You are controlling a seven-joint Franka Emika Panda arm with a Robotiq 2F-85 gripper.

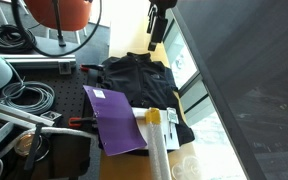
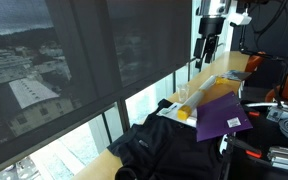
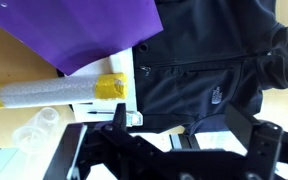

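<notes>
A black zip-up jacket (image 3: 199,80) lies spread on the table, with its collar at the right of the wrist view. In exterior view 1 the same jacket (image 1: 134,78) is partly covered by a purple sheet or folder (image 1: 114,120). Beside that folder runs a whitish roll (image 1: 158,150) with a yellow end. Above the table hangs my gripper (image 2: 207,63), apart from everything on it. Its fingers stand wide at the bottom of the wrist view, where the gripper is open and empty over the jacket's edge.
A clear cup (image 3: 36,130) stands by the roll. A white piece with a pen-like item (image 3: 109,110) lies between roll and jacket. The window side (image 2: 94,130) borders the table. Coiled cables (image 1: 29,97) and an orange chair (image 1: 64,14) are off to the side.
</notes>
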